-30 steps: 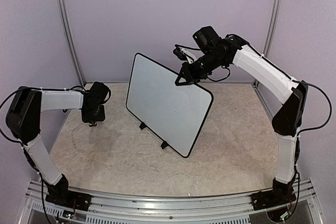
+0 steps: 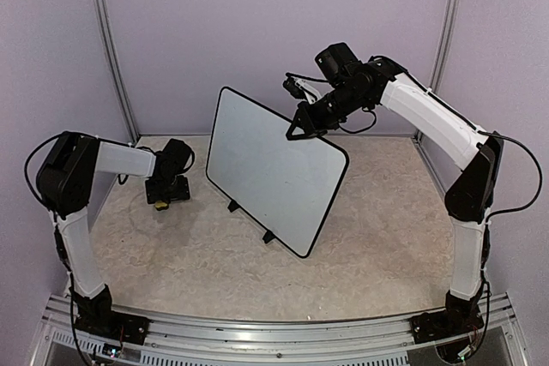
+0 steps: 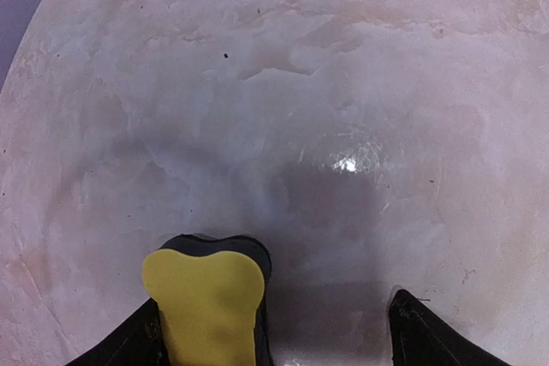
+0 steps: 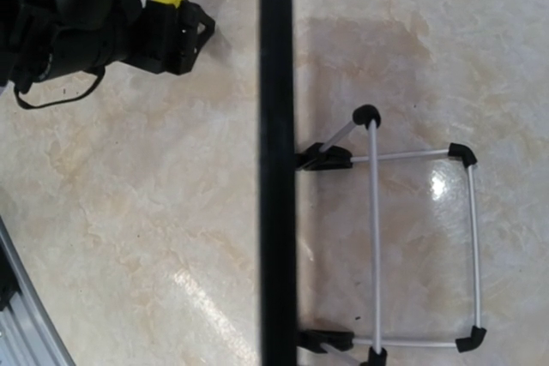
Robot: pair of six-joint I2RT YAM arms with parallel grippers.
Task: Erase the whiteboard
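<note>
The white board (image 2: 266, 169) with a black rim stands tilted in the middle of the table; no marks on it can be made out. A yellow-and-black eraser (image 3: 210, 306) shows low in the left wrist view, close by the left finger (image 3: 129, 345). Between the eraser and the other finger is a clear gap, so my left gripper (image 2: 167, 199) is open around it. From above, only a bit of yellow shows beneath that gripper. My right gripper (image 2: 300, 133) is shut at the board's upper edge; whether the rim is between its fingers is hidden.
Thin metal stand rods (image 4: 375, 229) with black joints lie behind the board's edge in the right wrist view. Small black feet (image 2: 233, 206) stick out under its lower edge. The tabletop (image 2: 223, 280) in front is bare, and the walls close in at both sides.
My left gripper has shifted a little to the right and looks wider from above. The yellow patch beneath it also appears slightly further right. The right arm and the board have stayed put.
</note>
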